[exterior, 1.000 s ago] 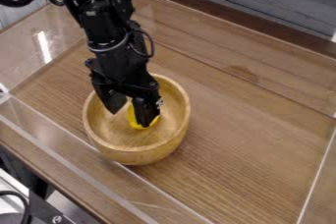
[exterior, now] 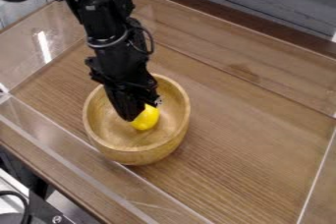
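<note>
A black robot arm comes down from the top left to my gripper [exterior: 132,102], which is low inside a tan bowl [exterior: 138,147] on the wooden table. A yellow object [exterior: 145,120] lies in the bowl, just below and right of the fingertips, partly behind them. The gripper looks shut, with nothing visible between its fingers; whether it touches the yellow object is unclear.
The wooden table [exterior: 247,140] is clear to the right and behind the bowl. A grey wall [exterior: 237,7] runs along the back. A dark cable [exterior: 14,196] shows at the lower left.
Over the last second the gripper has shifted slightly up and left, exposing more of the yellow object. The bowl has stayed in about the same place.
</note>
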